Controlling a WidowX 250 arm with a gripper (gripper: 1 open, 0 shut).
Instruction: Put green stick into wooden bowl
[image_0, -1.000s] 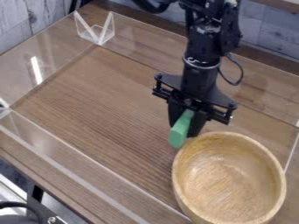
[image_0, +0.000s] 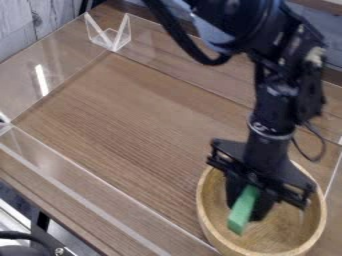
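Note:
The green stick (image_0: 243, 209) is held by my gripper (image_0: 250, 195), which is shut on its upper end. Its lower end points down over the left part of the wooden bowl (image_0: 305, 240), inside the rim as the camera sees it. Whether the stick touches the bowl's floor cannot be made out. The dark gripper body covers the bowl's far side and much of its interior.
A clear plastic holder (image_0: 110, 33) stands at the back left of the wooden table (image_0: 120, 125). The table's middle and left are otherwise bare. Black cables (image_0: 34, 238) lie past the lower left edge.
The arm has moved toward the camera and slightly right, carrying the green stick from beyond the bowl's far rim to over the bowl. The bowl has stayed in place.

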